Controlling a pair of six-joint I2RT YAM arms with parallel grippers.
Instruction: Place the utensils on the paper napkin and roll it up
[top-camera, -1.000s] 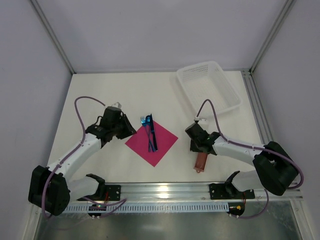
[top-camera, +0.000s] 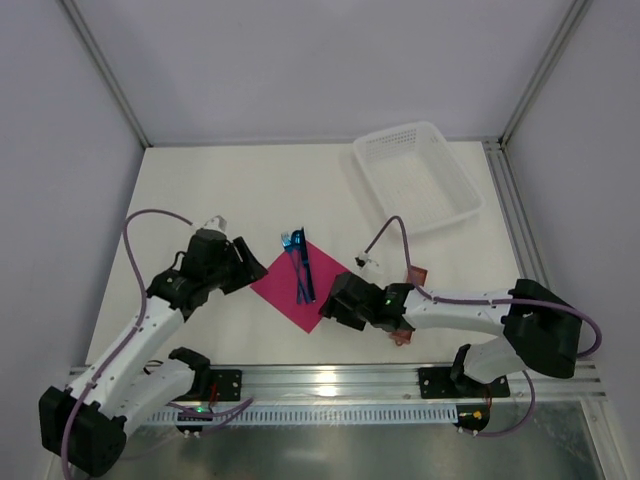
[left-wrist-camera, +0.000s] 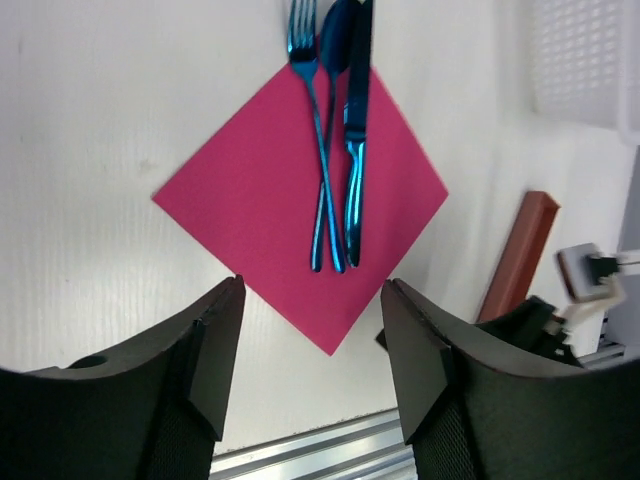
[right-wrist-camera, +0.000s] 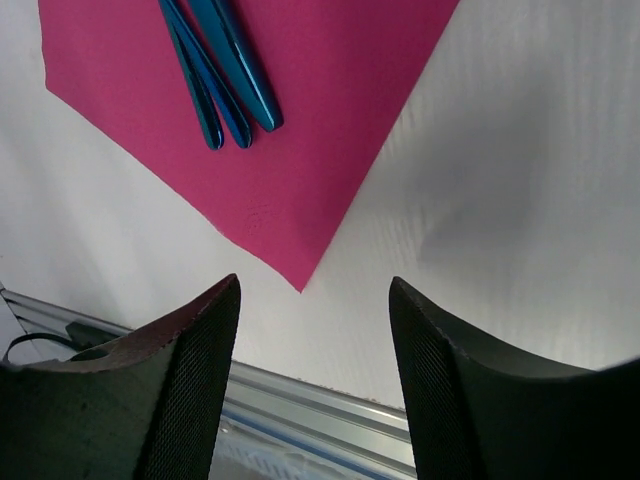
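Observation:
A pink paper napkin (top-camera: 285, 290) lies flat on the table like a diamond. On it rest a blue fork (left-wrist-camera: 318, 130), a spoon (left-wrist-camera: 335, 60) and a knife (left-wrist-camera: 356, 140), side by side, the fork and spoon handles crossing; their heads reach past the napkin's far edge. Left of the napkin, above the table, my left gripper (top-camera: 255, 262) has its fingers apart and empty. My right gripper (top-camera: 338, 314) hovers by the napkin's right side, open; in the right wrist view the near corner shows between and beyond its fingers, untouched.
A white basket (top-camera: 462, 205) stands at the back right. A brown-red narrow box (left-wrist-camera: 520, 255) lies right of the napkin, partly covered by the right arm in the top view. Bare table surrounds the napkin's left and far sides.
The right gripper has swung left and nearer, from above the narrow box to the napkin's right side. My left gripper has shifted only slightly. Napkin and utensils are unmoved.

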